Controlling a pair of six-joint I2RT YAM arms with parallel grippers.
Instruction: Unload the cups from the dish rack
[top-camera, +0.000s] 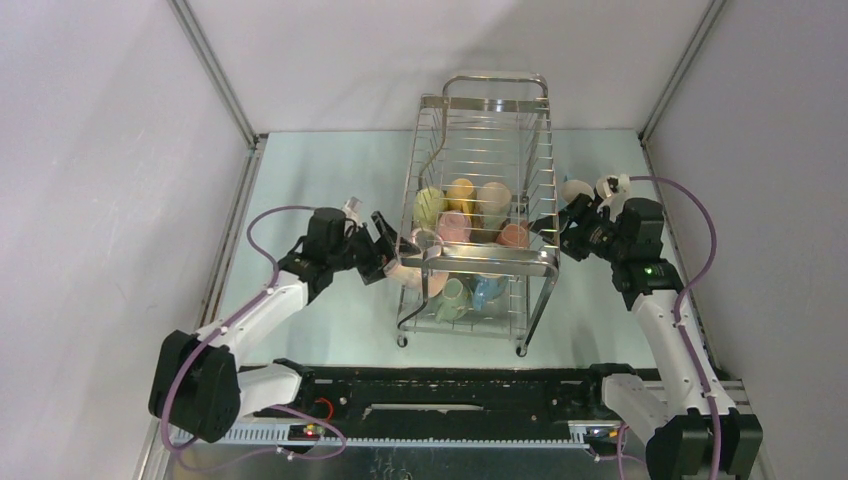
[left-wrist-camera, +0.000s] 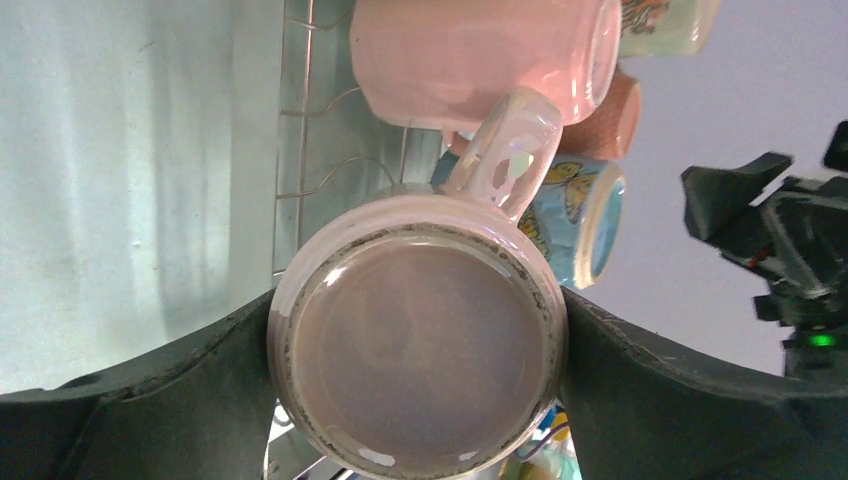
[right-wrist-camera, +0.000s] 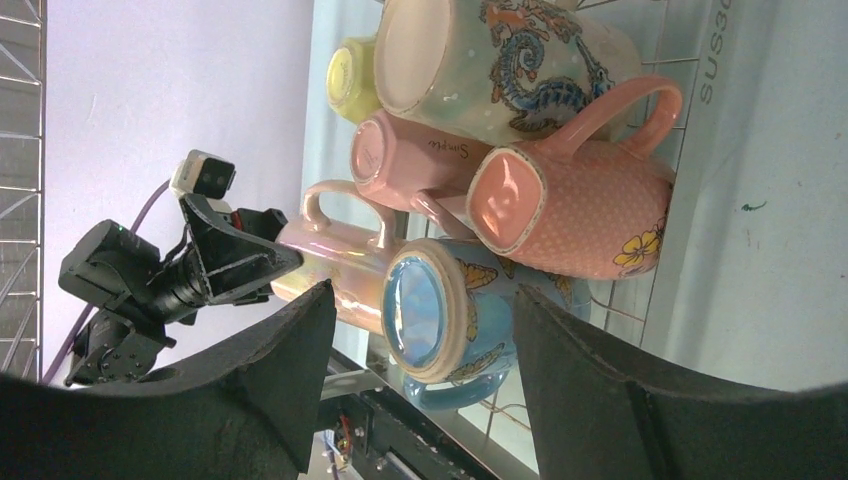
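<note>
Between the spread fingers of my left gripper sits a pale pink cup (left-wrist-camera: 420, 350), its round end facing the camera and its pearly pink handle pointing up toward the rack. The fingers flank it closely; that gripper is open. On the right side of the rack (top-camera: 490, 262), my right gripper stands open, with a blue cup (right-wrist-camera: 485, 300) in front of its gap, apart from the fingertips. Near it lie a coral dotted cup (right-wrist-camera: 590, 220), a pink cup (right-wrist-camera: 420, 150) and a large dragon cup (right-wrist-camera: 510, 60). A green cup (top-camera: 453, 300) rests on the lower level.
Yellow (top-camera: 460, 192) and pale green cups (top-camera: 429, 205) stand farther back in the rack. White cups (top-camera: 576, 190) are on the table behind my right gripper. Rack rails and wires run close to both grippers. The table (top-camera: 330, 170) at the left is clear.
</note>
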